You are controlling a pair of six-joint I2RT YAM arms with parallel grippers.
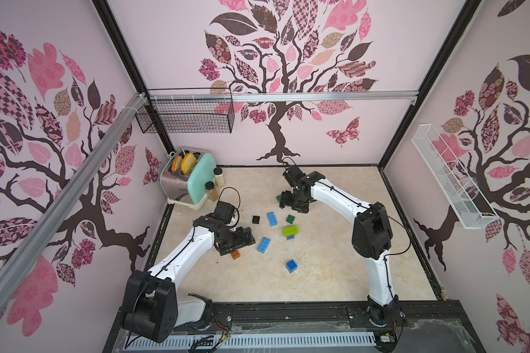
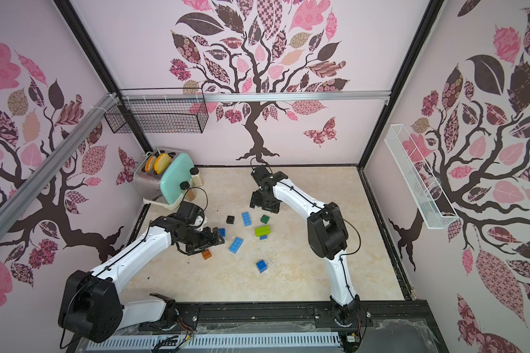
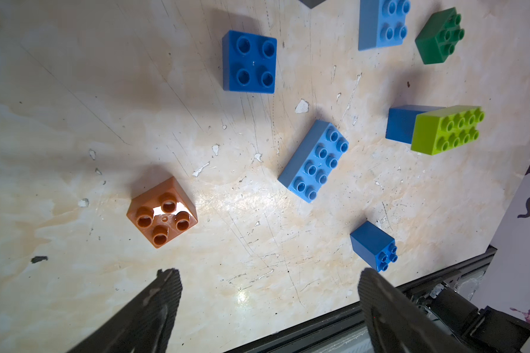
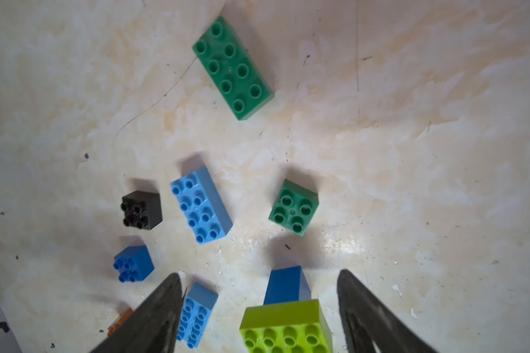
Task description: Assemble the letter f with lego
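Note:
A lime green brick [image 4: 288,320] sits on a blue brick [image 4: 286,283], jutting past it on both sides. Above the table beyond this pair, my right gripper has its fingers apart with nothing between them. Loose around it lie a small green brick [image 4: 294,207], a long green brick [image 4: 233,67], a light blue brick [image 4: 201,206], a second light blue brick [image 3: 314,160] and a black brick [image 4: 141,210]. My left gripper hovers open and empty near the orange brick [image 3: 162,211]; two small blue bricks [image 3: 250,61] lie apart.
A toaster-like rack [image 1: 188,179] with two bottles [image 1: 212,189] beside it fills the back left corner. The table's right side [image 1: 359,270] is bare. A black wire basket [image 1: 185,114] hangs above the back left.

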